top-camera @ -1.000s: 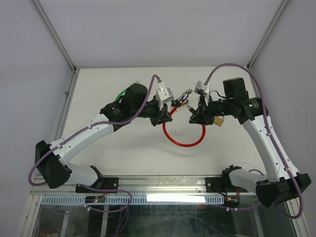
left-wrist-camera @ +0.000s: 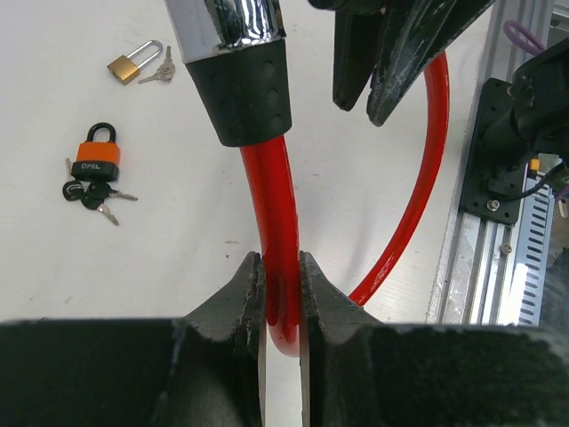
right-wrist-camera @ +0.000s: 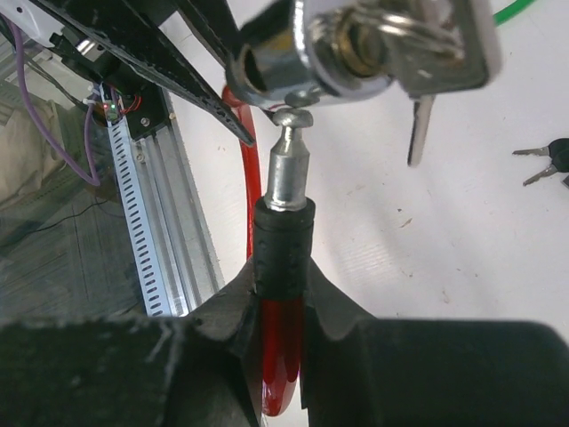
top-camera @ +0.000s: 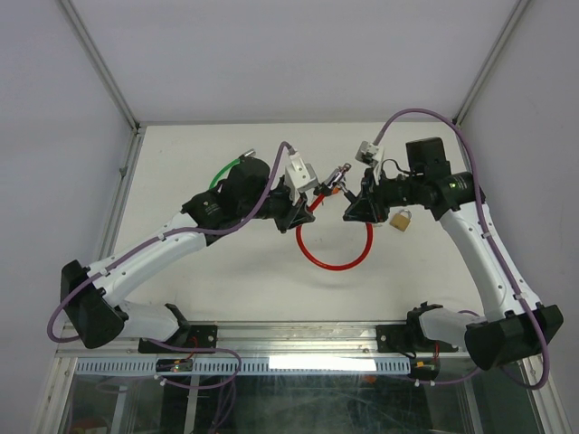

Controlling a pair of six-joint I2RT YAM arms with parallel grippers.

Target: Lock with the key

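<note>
My left gripper is shut on the red cable (left-wrist-camera: 271, 191) just behind the black collar of the lock's chrome body (right-wrist-camera: 311, 58). A key (right-wrist-camera: 444, 49) sits in that body, blurred at the top of the right wrist view. My right gripper is shut on the cable's other end, around its black sleeve. From the sleeve a metal pin (right-wrist-camera: 287, 173) sticks up, its rounded knob in view at the lower edge of the lock body, outside it. Whether knob and body touch, I cannot tell. The cable loop (top-camera: 336, 267) hangs below both grippers.
A brass padlock (left-wrist-camera: 124, 68) with keys lies on the white table, as does an orange-and-black padlock (left-wrist-camera: 96, 160) with several keys. A green cable (top-camera: 224, 170) lies behind the left arm. The table's front middle is clear.
My right gripper has shifted slightly left, bringing the cable's pin end closer to the lock body. The left gripper has hardly moved, and both grips look unchanged.
</note>
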